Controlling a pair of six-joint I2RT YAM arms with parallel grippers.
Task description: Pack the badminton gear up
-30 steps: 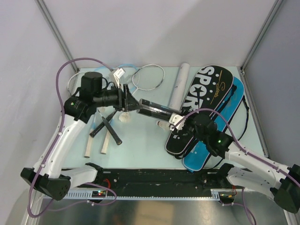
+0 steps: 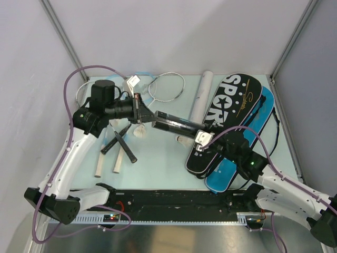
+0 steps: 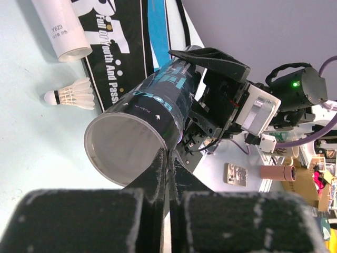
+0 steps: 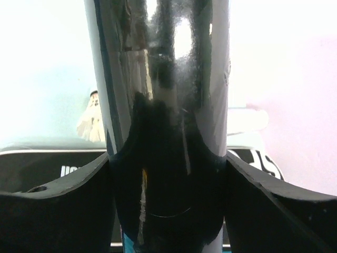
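A black shuttlecock tube (image 2: 179,125) is held level in the air by my right gripper (image 2: 205,134), shut on it. Its open, empty end faces my left gripper (image 2: 150,117), which is shut at the rim; nothing shows between its fingers in the left wrist view (image 3: 168,163). The black SPORT racket bag (image 2: 228,105) and blue bag (image 2: 221,176) lie at the right. A white tube (image 2: 202,92) lies beside them, a shuttlecock (image 3: 73,96) near its lower end. Several rackets (image 2: 168,99) and handles (image 2: 126,148) lie at the left.
The table (image 2: 160,174) is clear along the front middle. Walls and rails bound the back and sides. Another white shuttlecock (image 2: 140,132) lies below the left gripper.
My left arm has shifted slightly by the tube's open end. The left gripper closed at the rim of the black shuttlecock tube but didn't catch hold of it. The right gripper with the tube has moved very slightly.
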